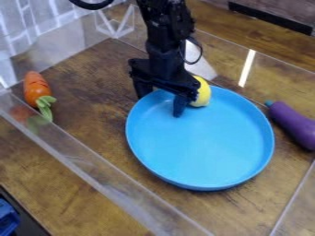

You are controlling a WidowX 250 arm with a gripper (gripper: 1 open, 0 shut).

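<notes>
My black gripper (168, 90) reaches down from the top of the view over the back rim of a large blue plate (197, 147), its fingers spread open. A yellow round object (201, 96) sits at the plate's back, just right of and partly behind the gripper. Whether anything lies between the fingers is hard to see.
An orange toy carrot (37, 92) lies at the left on the brown wooden table (68, 161). A purple toy eggplant (290, 124) lies at the right. Clear walls run along the left. White glare shows on the clear wall behind the yellow object.
</notes>
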